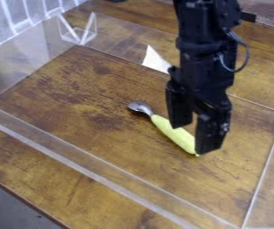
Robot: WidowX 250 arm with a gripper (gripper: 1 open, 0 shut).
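Note:
A pale yellow-green handled utensil [175,134] with a small metal head lies diagonally on the brown wooden board [73,134], near the middle. My black gripper [194,121] is lowered over the handle's right part, its fingers apart and open, partly hiding the handle. Whether the fingertips touch the handle I cannot tell.
Clear plastic walls border the work area on the left, front and right. White pointed pieces stand at the back behind the arm, and another at the upper left. The board left of the utensil is clear.

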